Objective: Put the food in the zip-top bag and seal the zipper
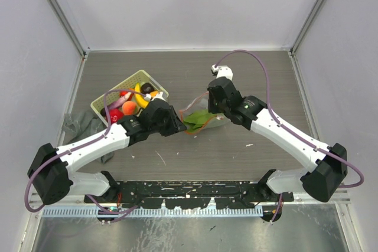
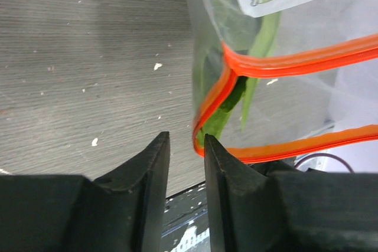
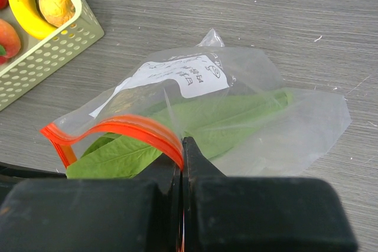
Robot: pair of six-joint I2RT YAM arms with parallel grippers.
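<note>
A clear zip bag (image 3: 254,75) with an orange zipper strip lies in the middle of the table, its mouth gaping toward the left. Green leafy food (image 3: 236,119) rests inside it. My right gripper is shut on the bag's orange zipper edge (image 3: 144,128). At the left corner of the mouth, my left gripper stands part open, with the corner of the orange strip (image 2: 198,140) between its fingertips. The orange corner of the bag's mouth shows between the left fingertips.
A pale green basket (image 1: 152,81) with toy fruit and vegetables stands behind the left arm. Crumpled grey plastic (image 1: 85,128) lies at the left edge of the table. The table's back and front right (image 1: 254,151) are clear.
</note>
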